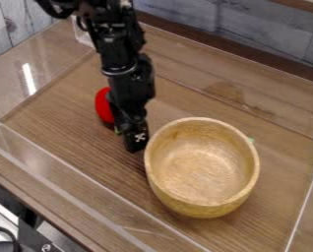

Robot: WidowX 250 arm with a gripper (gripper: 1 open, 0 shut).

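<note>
A black robot arm reaches down from the top of the view, its gripper [132, 130] low over the wooden table beside the left rim of a large wooden bowl [200, 175]. The gripper is open; what lies between its dark fingers is hard to make out. A red round object [105, 105] sits just behind and left of the gripper, partly hidden by it.
The table [61, 148] is bare on the left and in the back right. A small green bit shows behind the bowl's right rim. The table's edge runs along the upper left.
</note>
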